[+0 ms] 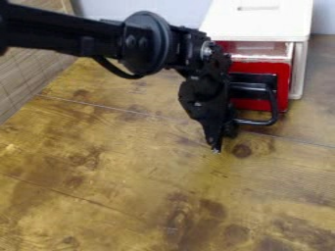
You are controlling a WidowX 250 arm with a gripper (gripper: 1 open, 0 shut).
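The black gripper [216, 143] points down in the upper middle of the camera view, just in front of a white box [296, 29] with a red drawer front [254, 64]. A black U-shaped handle [272, 93] sticks out from the drawer, right beside the gripper and partly behind it. Whether the fingers are open, shut, or on the handle is not clear.
The brown wooden table [144, 196] is bare across the front and left. A pale wall stands behind, with a wooden panel at the upper left.
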